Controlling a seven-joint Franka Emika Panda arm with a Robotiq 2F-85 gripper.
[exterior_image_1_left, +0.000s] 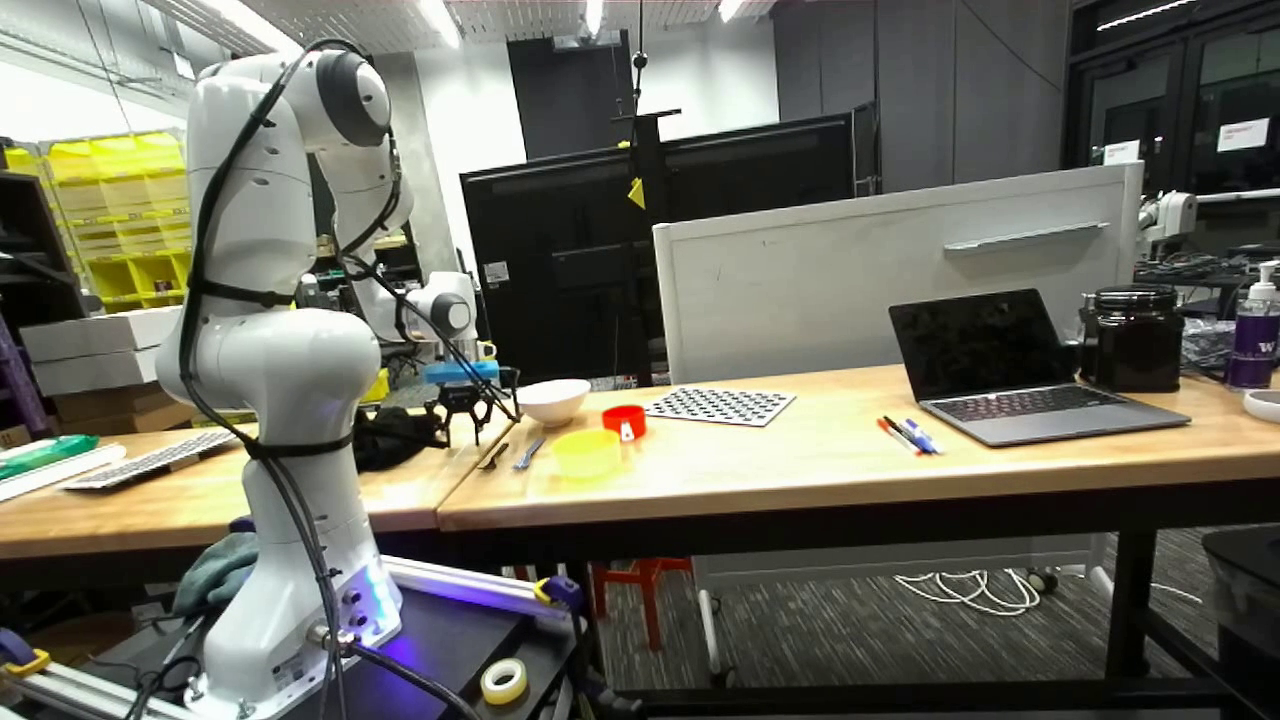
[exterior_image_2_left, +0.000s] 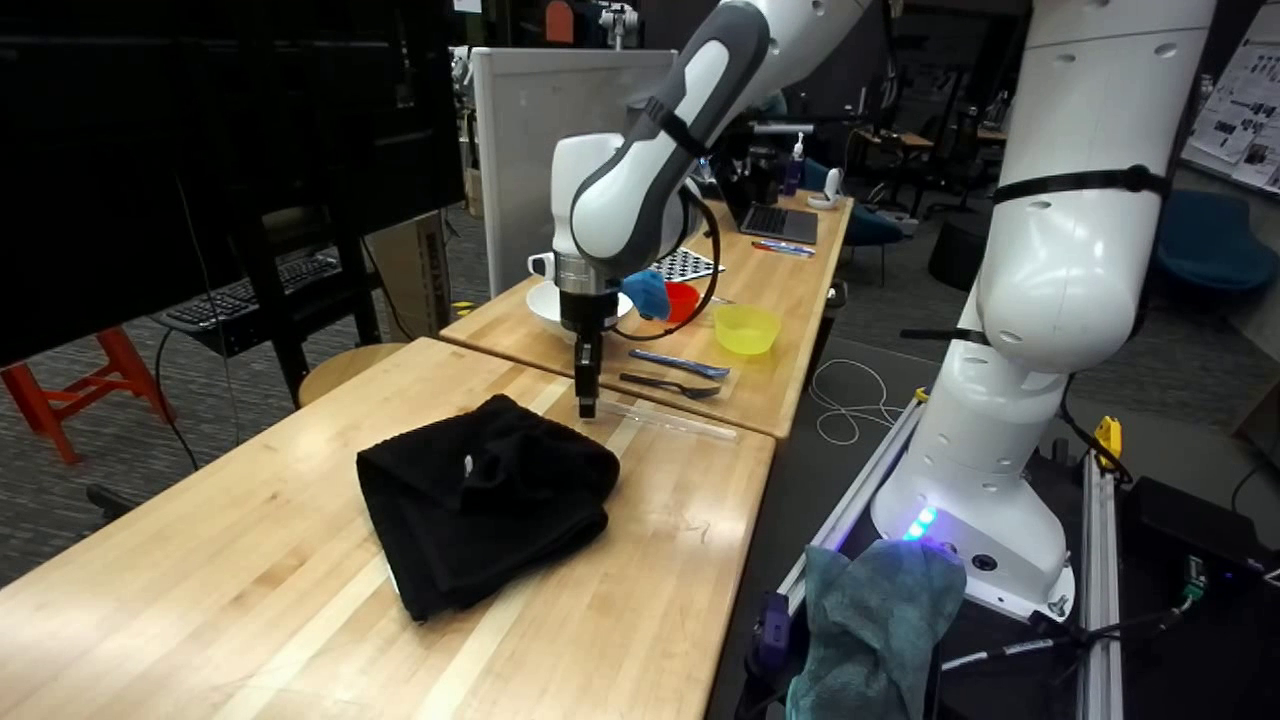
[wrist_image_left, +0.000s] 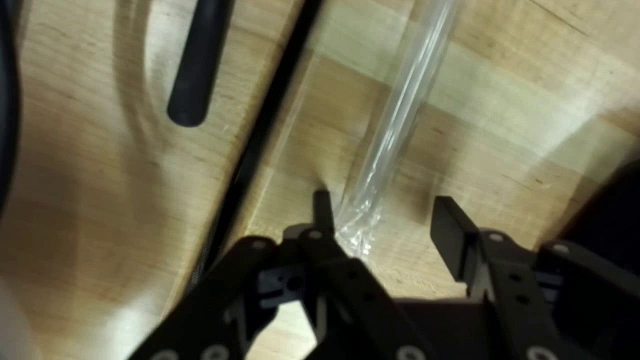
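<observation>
A clear plastic tube or wrapped straw (wrist_image_left: 399, 114) lies on the table; it also shows as a thin clear strip (exterior_image_2_left: 672, 419) in exterior view 2. My gripper stands with its fingers apart over the tube's crumpled end, pointing down. That end lies close to the left finger (wrist_image_left: 323, 210) in the wrist view, and a wide gap separates it from the right finger. Whether the finger touches it, I cannot tell. In exterior view 2 the gripper (exterior_image_2_left: 587, 406) reaches close to the tabletop, beside a black cloth (exterior_image_2_left: 492, 498).
Across the seam between the tables lie a black fork (exterior_image_2_left: 669, 384) and a blue-handled utensil (exterior_image_2_left: 679, 364). Beyond them are a white bowl (exterior_image_2_left: 546, 302), a red cup (exterior_image_2_left: 680, 300) and a yellow bowl (exterior_image_2_left: 746, 328). The near tabletop around the cloth is clear.
</observation>
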